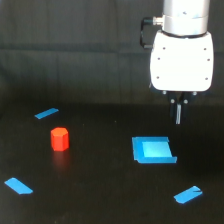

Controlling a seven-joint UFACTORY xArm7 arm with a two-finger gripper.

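A red block (60,139) with a hexagonal outline rests on the black table, left of the middle. To the right, strips of blue tape frame a lighter blue square (155,149) on the table, with nothing lying on it. My gripper (178,112) hangs from the white arm at upper right, behind and a little to the right of that square and well apart from the red block. Its fingers are small and dark here, so their spacing is unclear.
Short blue tape strips mark the table at back left (47,113), front left (18,186) and front right (188,195). A dark curtain (70,60) hangs behind. Open table lies between the block and the taped square.
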